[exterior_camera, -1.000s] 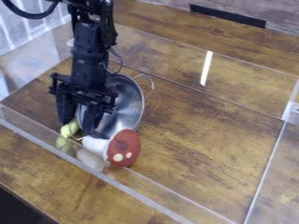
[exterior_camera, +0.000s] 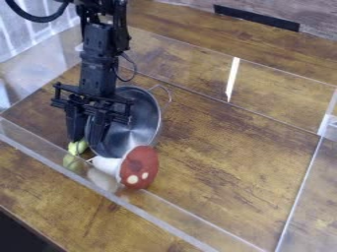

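The black gripper is low over the left side of a grey metal bowl. Its fingers point down beside a pale green item, partly hidden by them; whether they hold it I cannot tell. A white object with a red, rounded end lies at the bowl's front, against a clear low edge.
Bare wooden table fills the right and back. A clear barrier runs along the front and up the left side. A short white strip lies at the back right.
The gripper and its arm have shifted slightly to the left. The bowl and the red-ended object look about the same.
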